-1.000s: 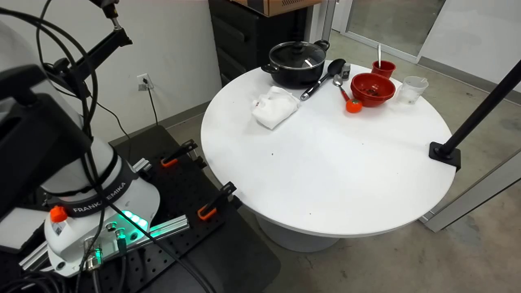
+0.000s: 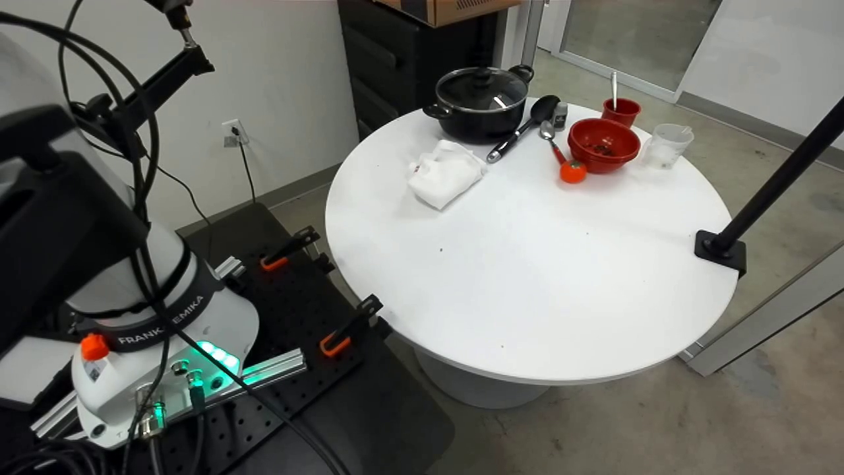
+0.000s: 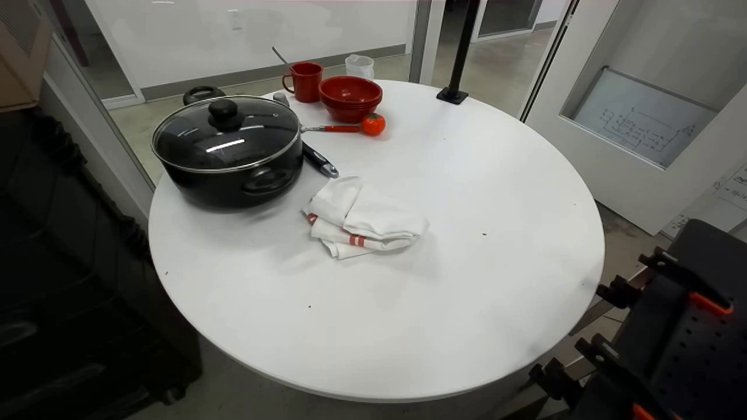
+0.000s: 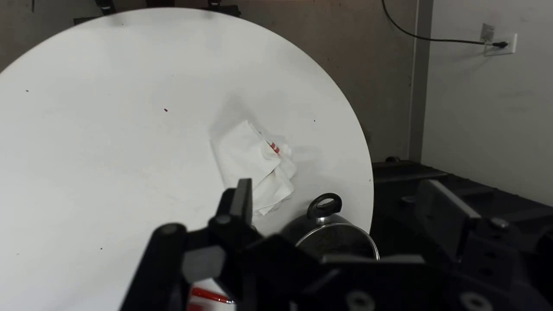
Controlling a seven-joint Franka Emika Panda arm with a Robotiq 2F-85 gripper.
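Note:
In the wrist view my gripper stands open, its two fingers wide apart and nothing held between them. A folded white cloth point(image 4: 249, 160) with red marks lies on the white round table point(image 4: 119, 155), apart from the fingers in that view. The same cloth point(image 3: 364, 217) shows bunched in front of the pot in exterior view 2. The black pot with a glass lid point(image 2: 481, 103) stands near the table's far left edge in exterior view 1. Its handle and part of its lid show below my gripper in the wrist view; the rest is hidden.
Beyond the cloth in exterior view 1 lie a black ladle point(image 2: 523, 130), a red-handled spoon point(image 2: 555, 142) and a tomato point(image 2: 573, 171). Stacked red bowls point(image 2: 603, 145), a red mug point(image 2: 621, 111) and a clear cup point(image 2: 668, 146) stand behind. The table's near half is clear.

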